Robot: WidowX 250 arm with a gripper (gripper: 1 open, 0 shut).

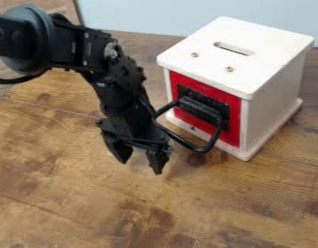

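Observation:
A black robot arm reaches down from the upper left, and its gripper [136, 155] hangs open over the wooden floor, with nothing visible between its fingers. To its right stands a cream wooden box [271, 102] with a red front panel [182, 81], a slot on top and a black part on the panel. A black U-shaped handle sticks out in front of that panel, near the gripper.
The wooden surface [148, 213] is clear in the foreground and at the left below the arm. A pale wall or board runs along the back behind the box.

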